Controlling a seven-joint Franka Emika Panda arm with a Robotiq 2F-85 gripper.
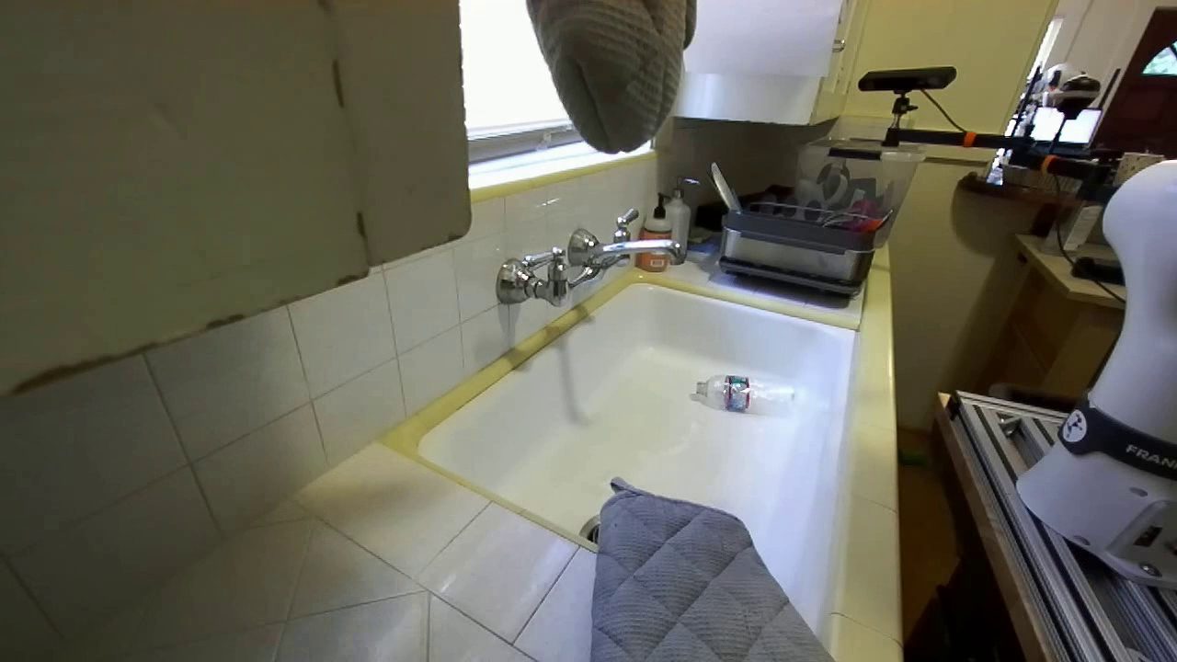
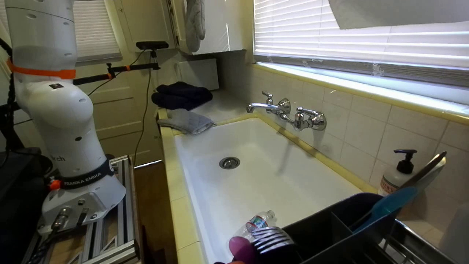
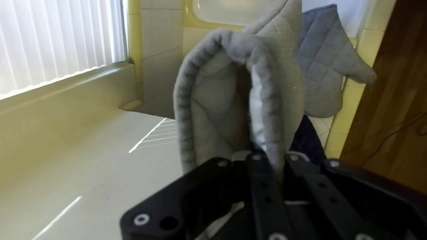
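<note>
A grey quilted oven mitt [image 3: 280, 80] is pinched at its cuff by my gripper, and its open cuff faces the camera in the wrist view. In exterior view 1 the same mitt [image 1: 615, 77] hangs high in front of the window; exterior view 2 has it [image 2: 195, 26] before the white cabinet. The gripper itself is outside both exterior views. A second grey mitt [image 1: 684, 574] lies on the near counter corner, its end over the sink's edge. Beside it in exterior view 2 is a dark cloth bundle [image 2: 182, 95].
The white sink [image 1: 574, 441] holds a clear plastic bottle [image 1: 741, 393] lying on its side. A wall faucet [image 1: 585, 259] juts over the basin. A dish rack [image 1: 794, 243] and soap bottle [image 1: 654, 233] stand at its far end. Tiles left of the second mitt [image 1: 364, 552] are bare.
</note>
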